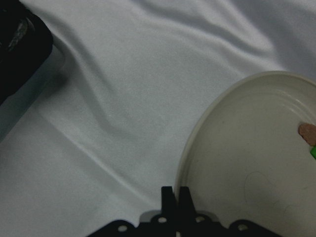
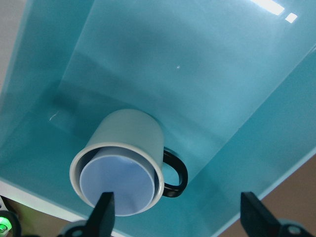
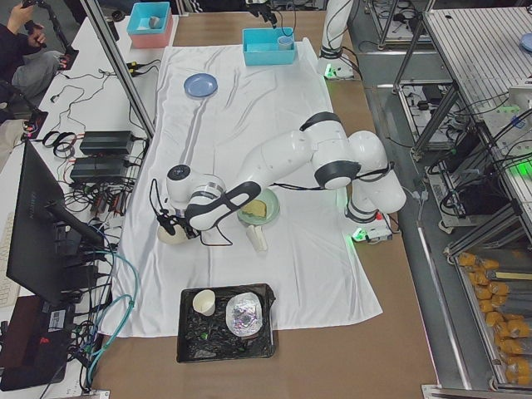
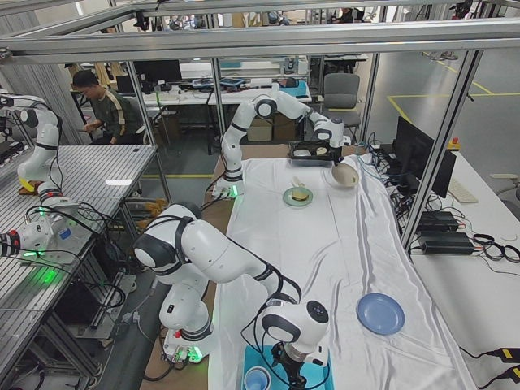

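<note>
My left gripper is shut on the rim of a beige plate (image 1: 247, 148), which holds small brown and green pieces; in the camera right view this plate (image 4: 344, 175) appears tilted near the black tray. My right gripper is open above a blue bin (image 2: 207, 79), with nothing between its fingers. A white mug with a black handle (image 2: 128, 123) stands upright in the bin, a light blue cup (image 2: 113, 177) inside it.
A green plate (image 3: 270, 204) with a yellow piece, a blue plate (image 3: 200, 84) and a black tray (image 3: 191, 341) holding a cup and foil dish rest nearby. Much of the white cloth is clear.
</note>
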